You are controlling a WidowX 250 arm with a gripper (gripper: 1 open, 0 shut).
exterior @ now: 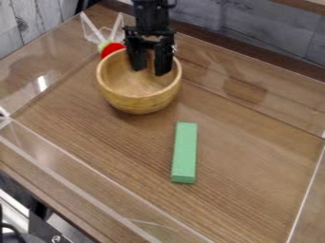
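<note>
A large wooden bowl (pixel 137 95) stands in the upper middle of the table. My black gripper (pixel 150 57) is over the bowl's back half, its fingers pointing down into the bowl; it is open, and I see nothing clearly held. A red object (pixel 110 49) with a clear plastic piece lies just behind the bowl on the left, partly hidden. A green bar (pixel 184 152) lies flat to the front right of the bowl.
The wooden table (pixel 254 114) is clear on the right and at the front left. Its edges show at the left and at the back.
</note>
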